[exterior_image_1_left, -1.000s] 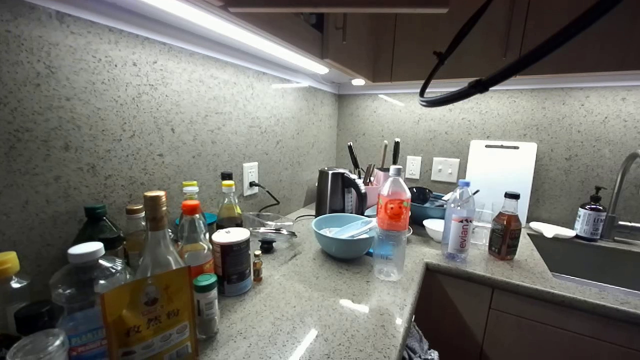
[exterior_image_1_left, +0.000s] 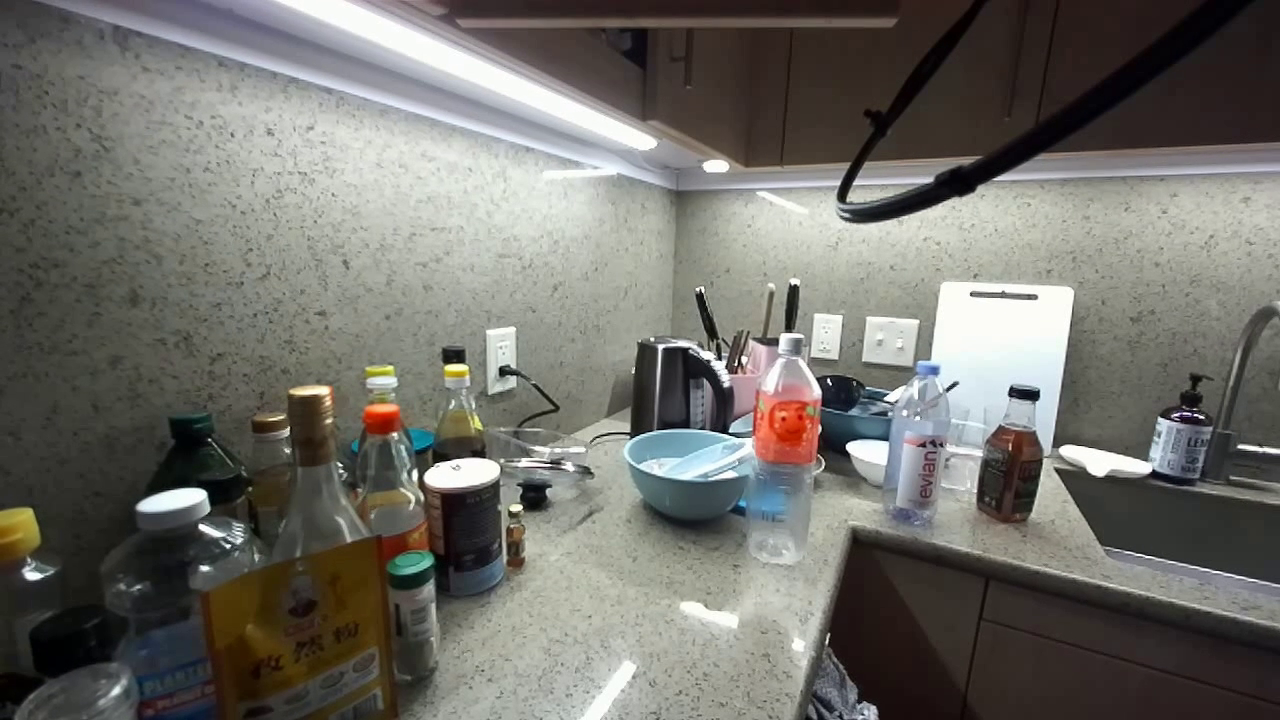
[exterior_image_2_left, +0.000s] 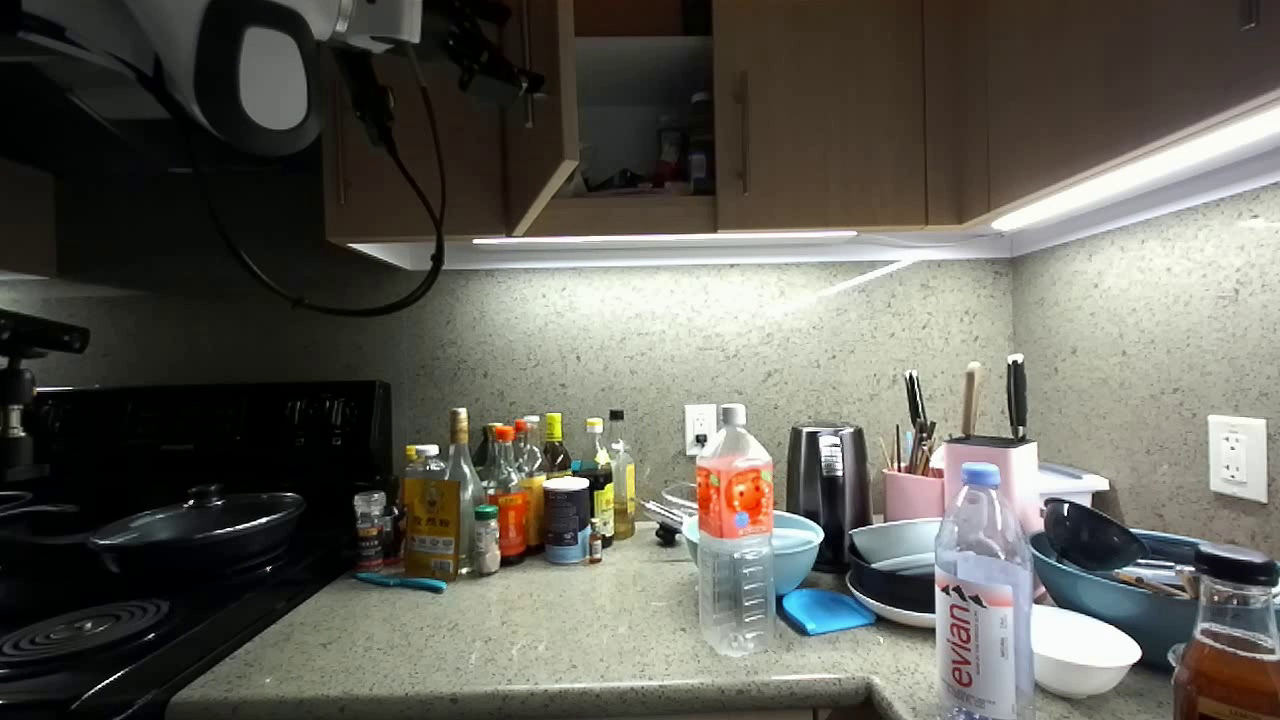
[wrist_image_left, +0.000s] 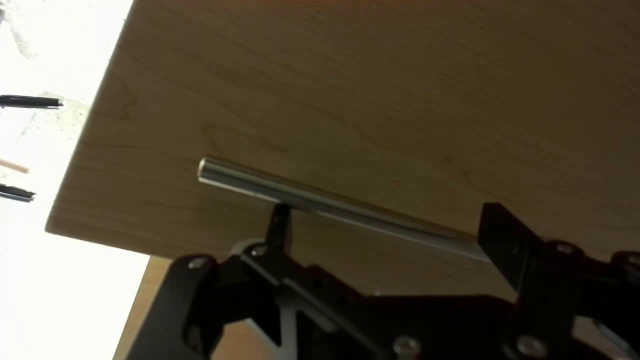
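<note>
In the wrist view, a straight metal handle (wrist_image_left: 336, 207) runs diagonally across a brown wooden cabinet door (wrist_image_left: 336, 108). My gripper is open, its two dark fingers wide apart along the handle's length. The left fingertip overlaps the lower edge of the bar, and the right one covers its far end; whether they touch it cannot be told. From the second exterior view, the cabinet door (exterior_image_2_left: 549, 132) stands ajar, with the shelf space (exterior_image_2_left: 636, 102) visible beside it. The dark gripper there is up by the door's handle, hard to make out against the shadow.
Below, the counter (exterior_image_2_left: 480, 636) holds several sauce bottles, a clear bottle with an orange label (exterior_image_2_left: 735, 516), an Evian bottle (exterior_image_2_left: 984, 600) and a blue bowl (exterior_image_1_left: 684, 480). A black arm cable (exterior_image_2_left: 348, 310) hangs in a loop under the cabinets. The stove (exterior_image_2_left: 84, 624) lies left.
The arm's cable loop hangs slightly lower in the first exterior view than a second ago. Nothing on the counter has visibly moved.
</note>
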